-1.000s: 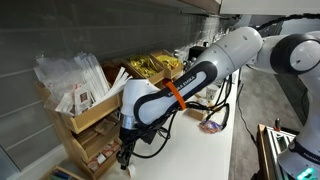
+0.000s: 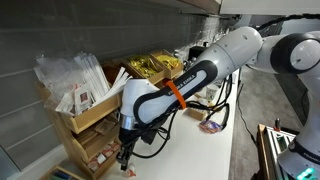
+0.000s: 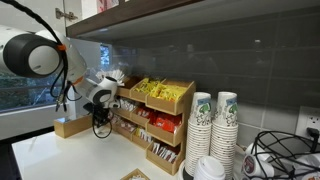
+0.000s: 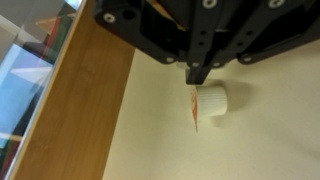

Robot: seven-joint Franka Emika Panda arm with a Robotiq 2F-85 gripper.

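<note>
A small white ribbed cup (image 4: 212, 100) hangs from my gripper's fingertips above the pale table in the wrist view. Its thin orange-red lid (image 4: 194, 110) faces the wooden edge. My gripper is shut on the cup's lid, with little showing between its fingertips. From exterior view 1, the gripper (image 2: 122, 164) points down low at the table, in front of the wooden shelf, and the small reddish-white cup (image 2: 130, 172) shows at its fingertips. Exterior view 2 has the arm (image 3: 103, 95) at the far left end of the shelf; its fingertips are too small to make out there.
A tiered wooden shelf (image 3: 168, 104) with yellow and red packets runs along the back wall. Cup stacks (image 3: 198, 130) stand at its right end in exterior view 2. A wooden side (image 4: 85, 100) rises close to the gripper. The white table (image 3: 70, 165) is mostly clear in front.
</note>
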